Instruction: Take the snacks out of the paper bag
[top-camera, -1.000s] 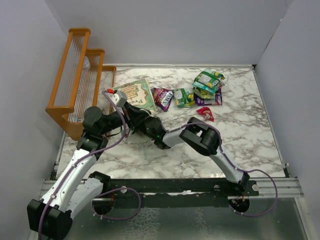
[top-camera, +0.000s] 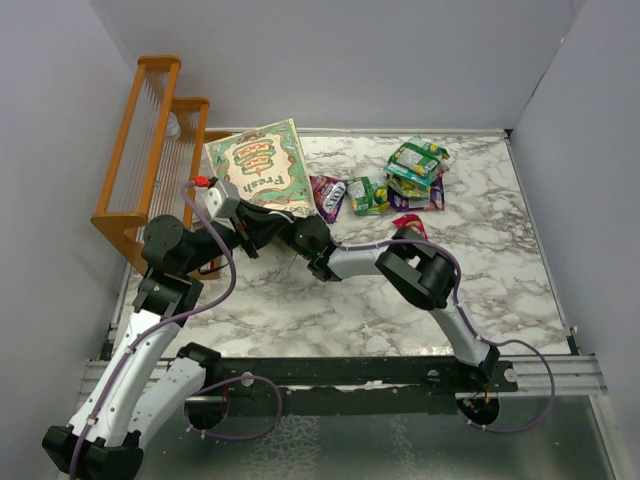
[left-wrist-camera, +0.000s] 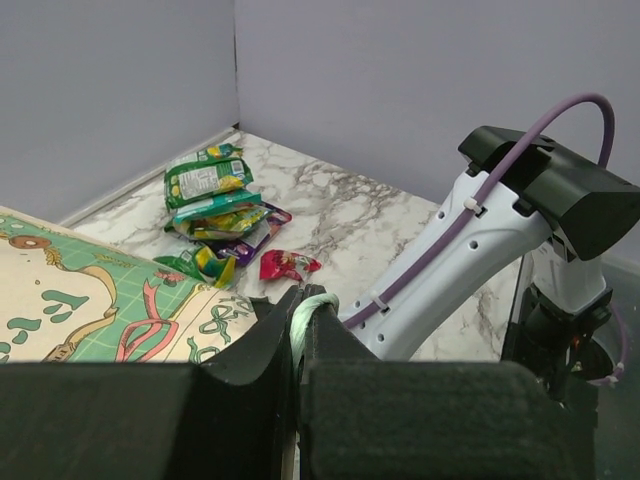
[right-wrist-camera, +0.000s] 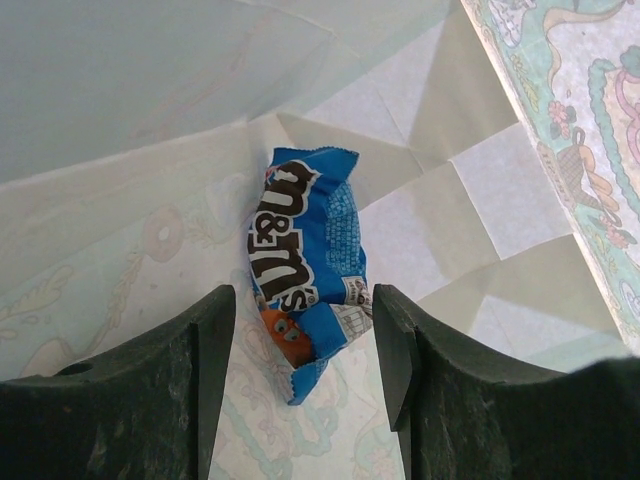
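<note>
The printed paper bag (top-camera: 255, 160) lies at back left, its top edge beside both grippers. My left gripper (top-camera: 268, 222) is shut at the bag's edge, a pale strip between its dark fingers in the left wrist view. My right gripper is open inside the bag; between and beyond its fingers lies a blue M&M's packet (right-wrist-camera: 305, 250).
Several snack packets (top-camera: 415, 165) form a pile at back right, with purple (top-camera: 327, 195), green (top-camera: 366, 195) and red (left-wrist-camera: 288, 265) ones nearby. A wooden rack (top-camera: 145, 100) stands at the left. The right of the marble table (top-camera: 500, 270) is otherwise clear.
Compared with about a second ago, the bag lies farther back with more of its printed face visible, and both grippers have moved slightly.
</note>
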